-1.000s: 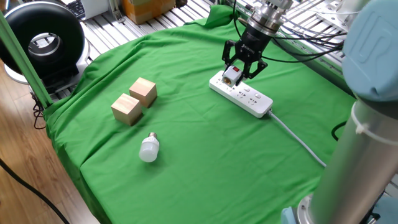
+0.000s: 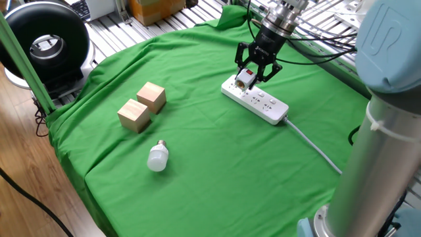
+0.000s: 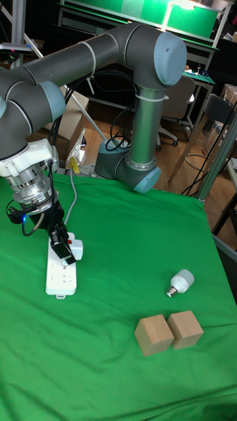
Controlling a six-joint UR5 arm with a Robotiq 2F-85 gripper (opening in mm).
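Note:
A white lamp socket (image 2: pixel 244 79) with a red switch and a round opening sits between the fingers of my gripper (image 2: pixel 251 76), which looks shut on it. Both are at the far end of a white power strip (image 2: pixel 270 110). In exterior view 3, the socket (image 3: pixel 77 249) shows beside the dark gripper (image 3: pixel 64 250), over the strip (image 3: pixel 61 279). Whether its plug is seated in an outlet cannot be made out. A white bulb (image 2: pixel 158 158) with a metal screw base lies on its side on the green cloth, well away from the gripper.
Two wooden blocks, one nearer (image 2: pixel 134 116) and one farther (image 2: pixel 151 97), stand close together beyond the bulb. From the strip's near end a grey cable (image 2: pixel 314 146) runs toward the robot's base. Green cloth (image 2: pixel 217 178) lies clear between bulb and strip.
The large arm section at the right has shifted slightly left over the last second. The gripper and socket have barely moved above the strip; bulb and blocks look unchanged.

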